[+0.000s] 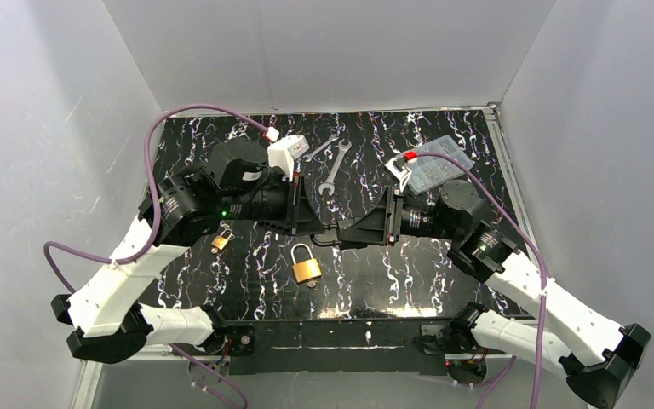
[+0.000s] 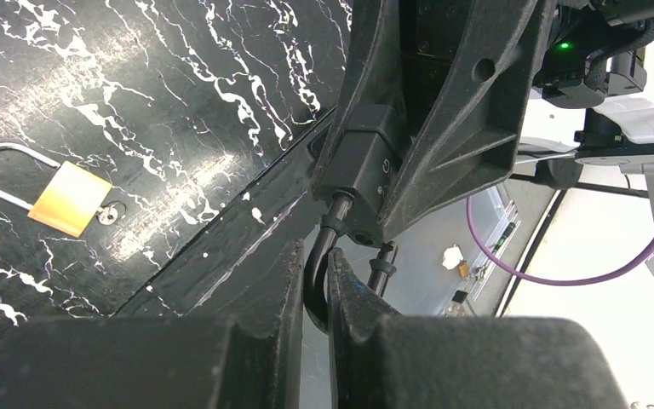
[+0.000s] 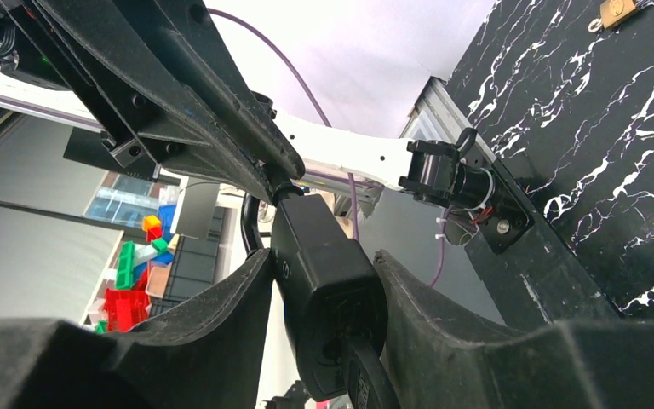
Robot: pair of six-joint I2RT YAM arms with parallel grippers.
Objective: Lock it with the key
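A black padlock is held in mid-air between my two grippers. In the left wrist view its dark curved shackle (image 2: pixel 314 273) passes between the fingertips of my left gripper, shut on it. The padlock's black body (image 3: pixel 328 285) is clamped by my right gripper, as the right wrist view shows. One shackle leg enters the body; whether the other leg is seated cannot be told. A dark strip (image 3: pixel 370 375) sticks out at the body's lower end, but I cannot make out whether it is a key. From above, the left gripper (image 1: pixel 319 230) and right gripper (image 1: pixel 349 236) nearly meet.
A large brass padlock (image 1: pixel 306 271) lies on the black marbled table below the grippers, a smaller one (image 1: pixel 220 242) to its left. Behind are a big wrench (image 1: pixel 335 168), a smaller wrench (image 1: pixel 320 148) and a clear compartment box (image 1: pixel 437 167). The table's right front is clear.
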